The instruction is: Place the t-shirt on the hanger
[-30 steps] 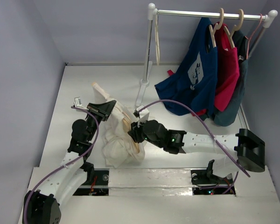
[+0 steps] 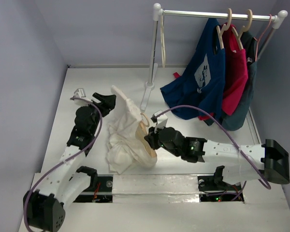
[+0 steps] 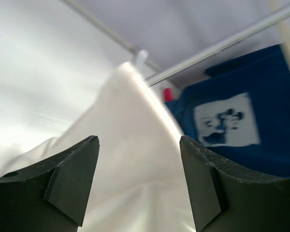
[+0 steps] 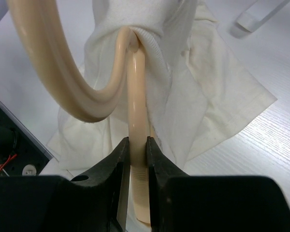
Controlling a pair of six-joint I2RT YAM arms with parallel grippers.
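Note:
The cream t shirt [image 2: 123, 150] is bunched on the table between the two arms, one end of it raised toward the back. A beige hanger [image 4: 137, 96] runs into the shirt's neck, its hook curving out nearest the right wrist camera. My right gripper is shut on one arm of the hanger. In the left wrist view my left gripper stands open, and a raised corner of the shirt [image 3: 130, 111] shows beyond the gap, not gripped. From above, the left gripper [image 2: 113, 100] is beside that raised end.
A metal rack [image 2: 217, 15] stands at the back right. Blue [image 2: 200, 72], red [image 2: 236, 67] and dark green [image 2: 246, 96] garments hang on it. One rack foot [image 2: 147, 94] reaches down close to the shirt. Bare table lies at the back left.
My right gripper has moved right with the hanger, drawing the shirt along. The left gripper has opened and moved slightly away toward the back, while the shirt's raised end has shifted right.

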